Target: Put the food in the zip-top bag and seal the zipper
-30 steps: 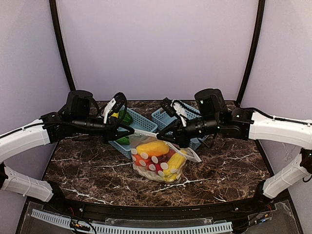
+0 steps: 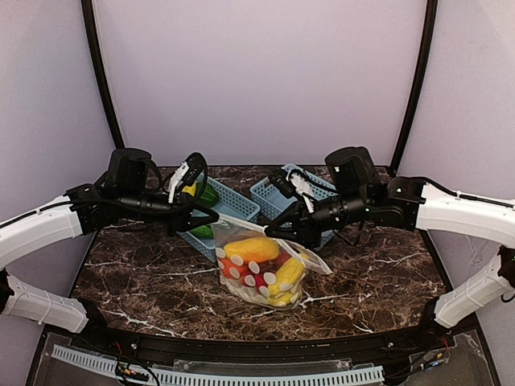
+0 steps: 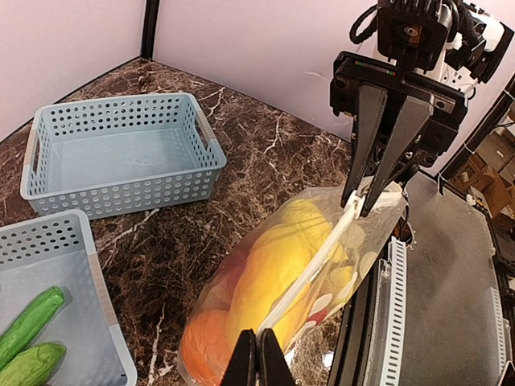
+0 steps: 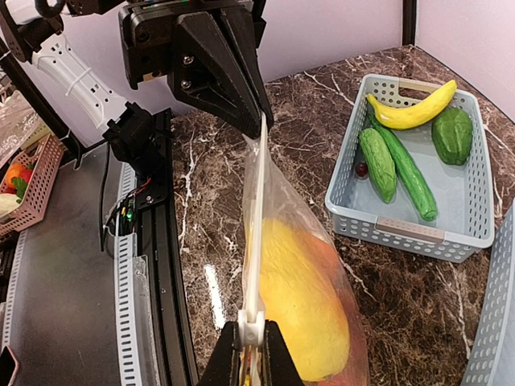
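Observation:
The clear zip top bag (image 2: 261, 273) hangs low over the marble table, holding yellow, orange and red food. Its white zipper strip (image 3: 302, 281) runs between my grippers. My left gripper (image 2: 208, 215) is shut on the strip's left end, seen at the bottom of the left wrist view. My right gripper (image 2: 273, 231) is shut on the zipper strip farther right, with its slider-like white piece at the fingers in the right wrist view; the strip's free end sticks out past it at lower right.
A blue basket with banana, cucumbers and pepper stands behind on the left. An empty blue basket stands at back right. Bare table lies at both sides of the bag.
My right gripper has moved slightly right along the zipper, and the bag's right end has shifted a little with it. The left gripper stays about in place.

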